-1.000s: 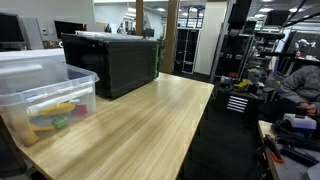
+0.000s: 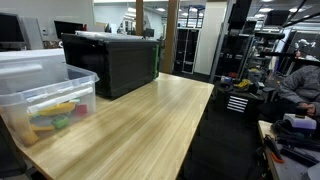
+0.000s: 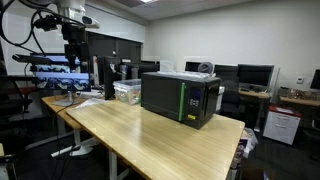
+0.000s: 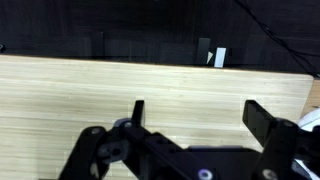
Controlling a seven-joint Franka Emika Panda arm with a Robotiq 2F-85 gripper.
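In the wrist view my gripper is open, its two black fingers wide apart with only bare tabletop visible between them. The light wooden table (image 2: 140,122) lies beneath, its edge crossing the wrist view. On the table stands a black microwave (image 3: 160,95), with a green strip on its front. A clear plastic bin (image 2: 50,108) holding several colourful items stands at the left in exterior view 1. The arm (image 3: 72,40) is raised high at the upper left of exterior view 2, well away from the microwave.
White papers (image 3: 90,102) lie near the table's far end. Something white and flat rests on top of the microwave. Most of the tabletop is clear. A side surface with tools (image 2: 296,140) stands at the right in exterior view 1.
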